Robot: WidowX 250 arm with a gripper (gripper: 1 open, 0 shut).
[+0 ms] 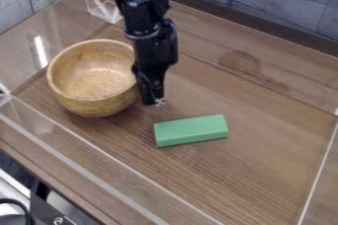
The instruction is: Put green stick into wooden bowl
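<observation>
The green stick (192,130), a short flat-sided block, lies on the table to the right of the wooden bowl and nearer the camera. The round wooden bowl (77,91) stands upright at the left, and its visible inside is empty. My black gripper (154,97) points down from the back, just off the bowl's right rim and to the upper left of the stick. A gap separates it from the stick. The fingertips are small and dark, and their spacing is unclear.
The wooden table (271,145) is clear to the right of the stick and in front of it. A clear plastic object (106,4) sits at the back left, behind the arm. Black cables (27,204) lie off the lower left edge.
</observation>
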